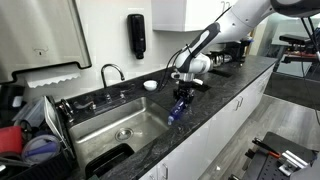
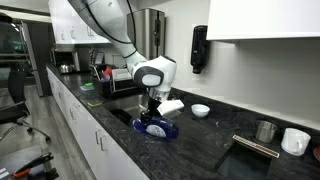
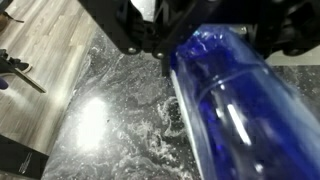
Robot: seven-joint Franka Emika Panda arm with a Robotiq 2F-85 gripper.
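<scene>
A blue translucent object (image 3: 235,110), perhaps a bottle, fills much of the wrist view, its upper end between the dark fingers. My gripper (image 2: 152,106) is shut on it. In exterior view 2 the blue object (image 2: 158,128) lies tilted just at the dark countertop's front part; whether it touches the counter I cannot tell. From exterior view 1 the same blue object (image 1: 178,108) shows beside the sink's right edge, below the gripper (image 1: 184,94). The fingertips are mostly hidden in both exterior views.
The sink (image 1: 120,133) lies left of the gripper, with a faucet (image 1: 113,72) behind it. A white bowl (image 2: 200,110) stands toward the wall. Dishes crowd the rack (image 1: 35,140) at far left. A metal canister (image 2: 265,132) and a white canister (image 2: 295,141) stand right; a black tray with a wooden edge lies on the counter before them.
</scene>
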